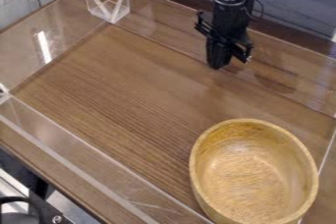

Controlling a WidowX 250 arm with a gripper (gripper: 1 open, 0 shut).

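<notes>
The black robot arm [230, 17] reaches down from the back of the wooden table, right of centre. Its gripper [218, 59] is low over the tabletop and appears shut; it is small and dark, and I see nothing clearly held between its fingers.
A yellow bowl [252, 130] sits at the front right. A clear angular object [108, 2] stands at the back left. The middle and left of the wooden table [105, 100] are otherwise bare. A grey wall runs behind the arm, and a black cable lies at the lower left.
</notes>
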